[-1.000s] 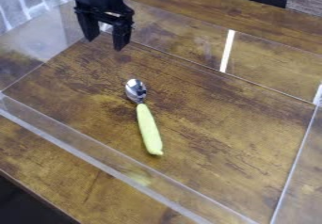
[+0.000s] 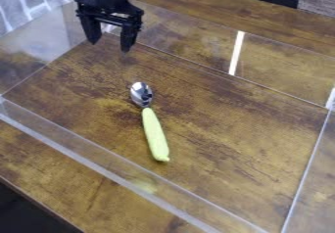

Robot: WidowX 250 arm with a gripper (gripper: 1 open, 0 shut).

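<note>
A black robot arm stands at the top left of the camera view, its gripper (image 2: 110,33) raised over the back of the wooden work surface. The gripper is small and dark here, and it is open. Nearer the middle lies a spoon with a small shiny silver bowl (image 2: 141,94) and a long pale green-yellow handle (image 2: 156,134), pointing toward the front.
Clear low panels (image 2: 157,176) border the wooden surface (image 2: 242,119). A white strip (image 2: 237,53) lies at the back right, and a dark slot sits at the top right. The right half of the surface is clear.
The arm and gripper have shifted slightly over the last second at the back left. The spoon has not moved.
</note>
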